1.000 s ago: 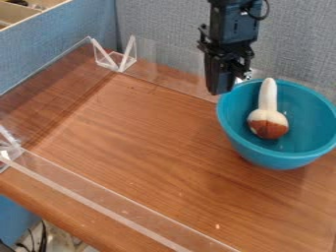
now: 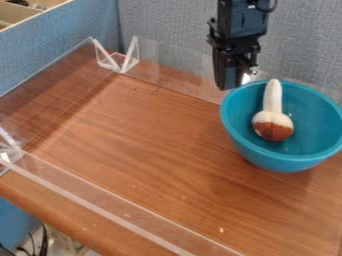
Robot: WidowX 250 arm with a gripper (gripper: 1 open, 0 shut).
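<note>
My gripper (image 2: 234, 70) hangs from the black arm at the top, just above the back-left rim of a teal bowl (image 2: 301, 140) on the right side of the table; whether its fingers are open or shut is unclear. In the bowl lies a white, long object with a brown rounded end (image 2: 273, 120), like a toy mushroom, its narrow end toward the back.
The wooden table (image 2: 134, 150) is bare across its middle and left. Clear plastic edging with white corner brackets (image 2: 118, 60) borders it. A wooden box (image 2: 16, 14) sits at the top left, and cables lie at the bottom left.
My gripper has shifted very slightly to the right above the bowl's rim over the last second. The bowl and its content look unchanged.
</note>
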